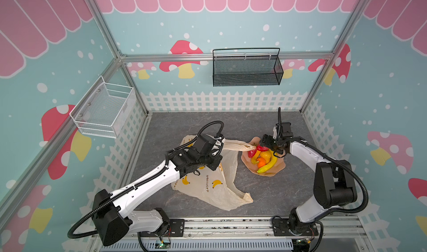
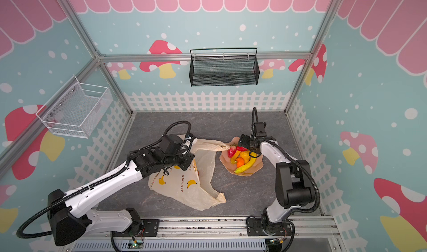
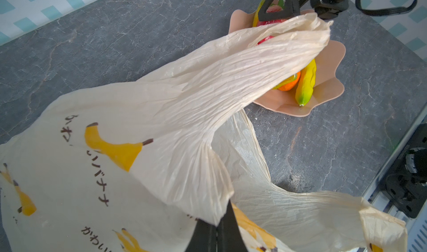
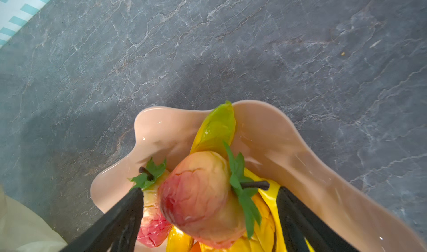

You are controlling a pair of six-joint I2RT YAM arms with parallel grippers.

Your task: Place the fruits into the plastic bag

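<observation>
The white plastic bag (image 3: 66,172) with banana prints lies spread on the table, its upper flap reaching across the pink dish (image 3: 329,74). My left gripper is shut at the bag's gathered edge; whether film is between its fingers is unclear. In the dish are bananas (image 1: 268,166), an orange (image 1: 261,162) and several red-blushed fruits. My right gripper is part open above the dish, its fingers either side of a peach-like fruit (image 4: 191,189) with green leaves; contact cannot be told.
A black wire basket (image 1: 247,72) hangs on the back wall, a white one (image 1: 102,109) on the left wall. The grey table is clear behind the bag and dish.
</observation>
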